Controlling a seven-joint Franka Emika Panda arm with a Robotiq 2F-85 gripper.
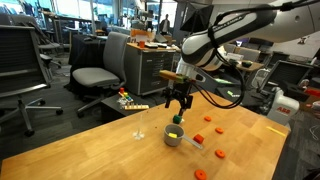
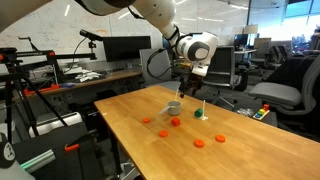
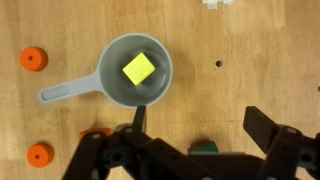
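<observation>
A grey pot with a handle stands on the wooden table, with a yellow block inside it. Beside the pot is a dark green object, also seen as a green piece in exterior view 2. In the wrist view this green item is partly hidden by my gripper's body. My gripper is open above the table, its two fingers wide apart with nothing held between them.
Round orange-red pieces lie scattered around the pot. A small white item rests to its left in exterior view 1. Much of the table is clear. Office chairs stand beyond the edge.
</observation>
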